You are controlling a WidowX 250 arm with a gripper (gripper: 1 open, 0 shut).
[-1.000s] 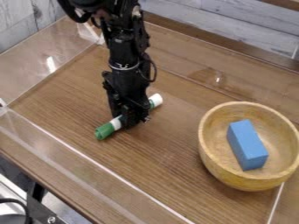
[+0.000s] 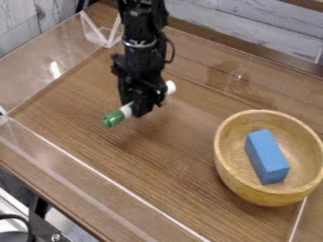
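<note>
The black arm reaches down from the top centre to my gripper (image 2: 139, 100), which is shut on a white cylinder with a green end (image 2: 116, 117). The cylinder slants from lower left to upper right, and the gripper hides its middle. At the right, a round wooden bowl (image 2: 240, 177) holds a blue block (image 2: 266, 157).
The wooden table (image 2: 151, 180) is clear in the front and middle. Its left side has a clear edging strip, and a pale planked surface (image 2: 252, 24) runs along the back.
The gripper and the cylinder have moved up in the view, away from the front of the table. The bowl and block have not moved.
</note>
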